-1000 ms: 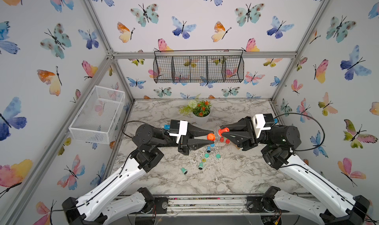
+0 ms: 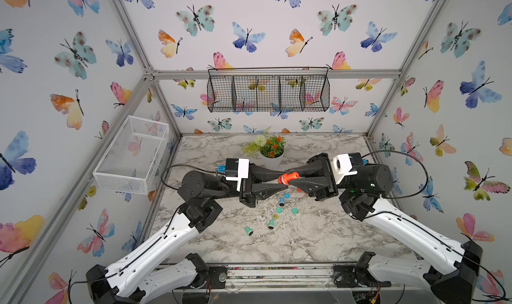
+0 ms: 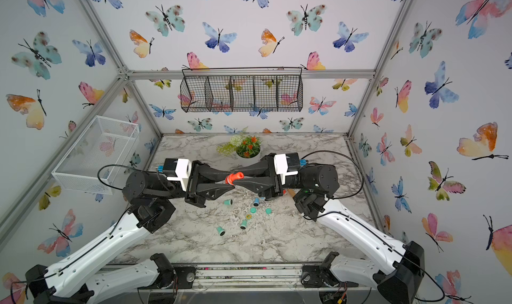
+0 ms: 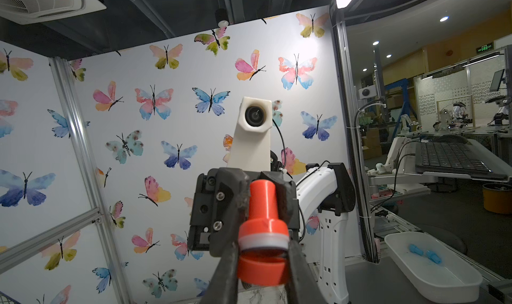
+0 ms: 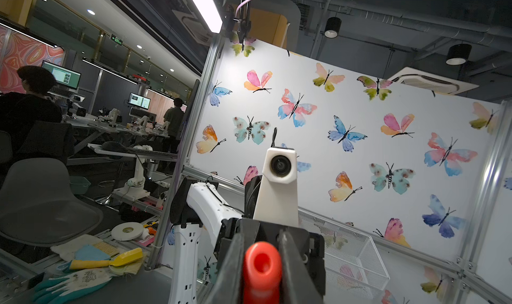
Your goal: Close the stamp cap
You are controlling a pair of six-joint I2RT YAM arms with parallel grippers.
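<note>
An orange-red stamp (image 4: 263, 202) with a white band (image 4: 263, 241) is lined up with its orange-red cap (image 4: 263, 272). In the left wrist view the band sits close against the cap, with a thin dark line at the cap's rim; whether it is fully seated I cannot tell. My left gripper (image 2: 283, 179) is shut on the cap. Facing it in mid-air, my right gripper (image 2: 295, 177) is shut on the stamp's body, whose hollow round end (image 5: 262, 264) shows in the right wrist view. The fingertips of both arms nearly meet.
Several blue and green stamp pieces lie below on the marble table (image 2: 213, 234), among them a green one (image 2: 248, 231). A flower pot (image 2: 272, 150) stands behind the grippers. A white mesh basket (image 2: 125, 184) hangs at left, a black wire rack (image 2: 268, 93) at the back.
My right gripper has moved left with the stamp, closing the gap to the cap. The left gripper has barely shifted. Both still hold their pieces.
</note>
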